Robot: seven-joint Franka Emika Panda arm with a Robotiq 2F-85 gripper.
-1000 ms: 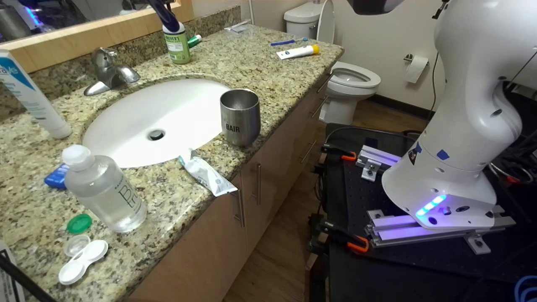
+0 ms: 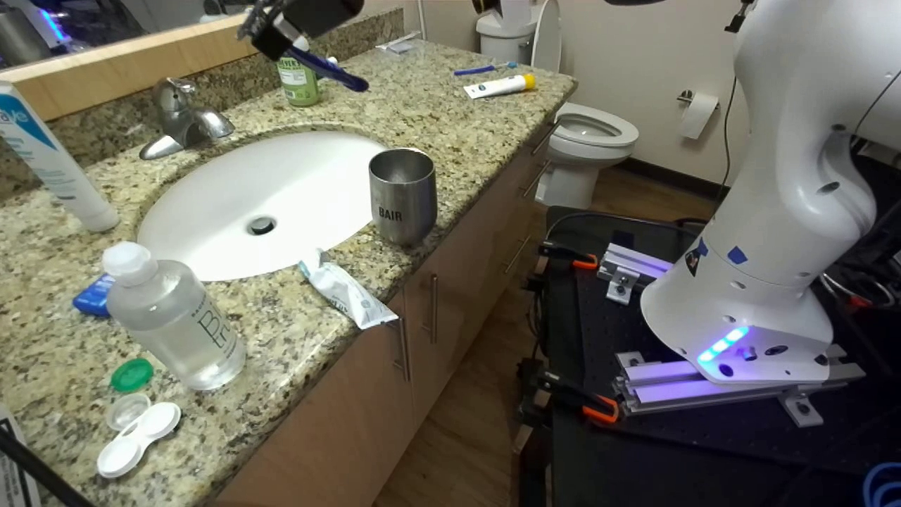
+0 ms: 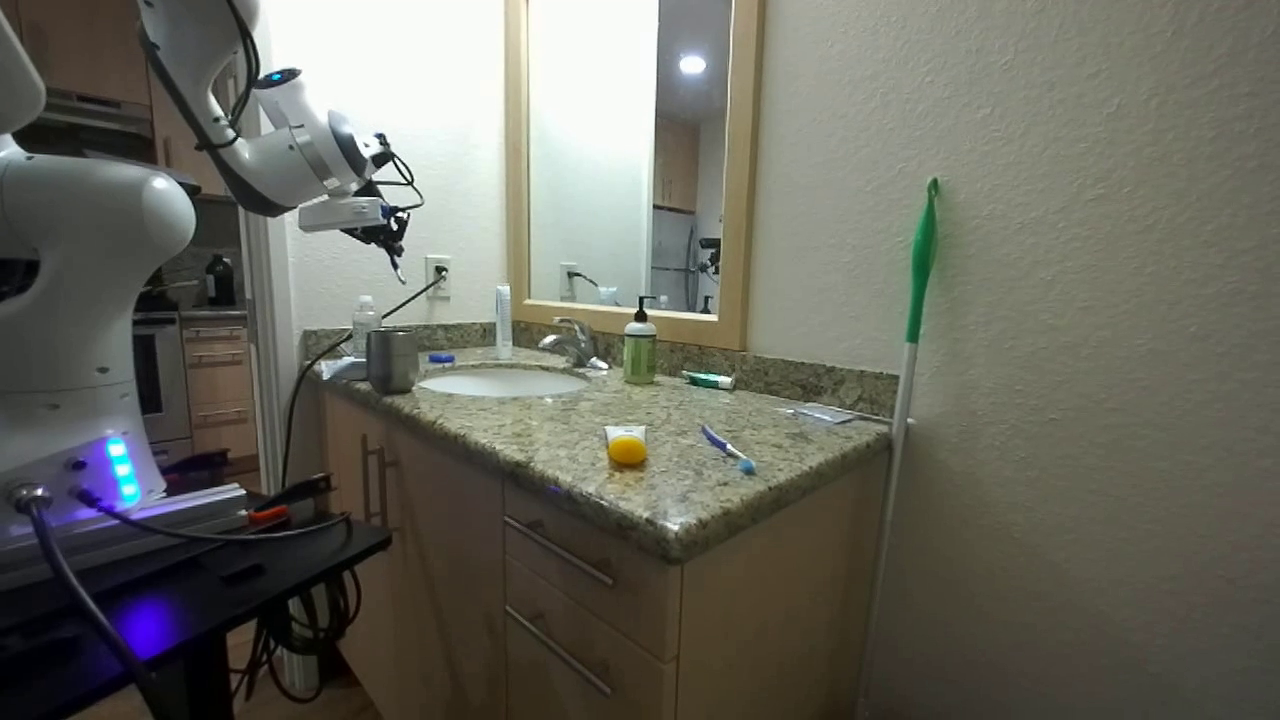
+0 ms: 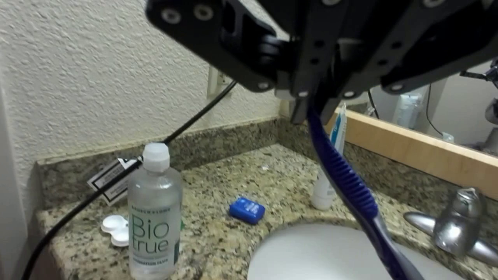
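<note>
A dark blue toothbrush (image 4: 348,179) is clamped between my gripper's (image 4: 317,109) fingers and slants downward in the wrist view. In exterior view 1 the gripper (image 2: 268,38) is at the top left, with the toothbrush (image 2: 329,69) held in the air over the back of the sink. A steel cup (image 2: 403,198) stands upright on the counter at the sink's front rim, well below the toothbrush and apart from it. In exterior view 2 my gripper (image 3: 396,252) hangs above the counter's far end, higher than the cup (image 3: 392,360).
Around the white sink (image 2: 253,194) stand a clear bottle (image 2: 173,317), a tall tube (image 2: 55,160), the faucet (image 2: 181,122) and a green soap bottle (image 2: 298,80). A crumpled tube (image 2: 346,291) lies by the cup. Another toothbrush (image 3: 728,449) and a yellow-capped tube (image 3: 625,445) lie at the other end.
The toothbrush has tilted from steep to closer to level, its free end now pointing right in exterior view 1.
</note>
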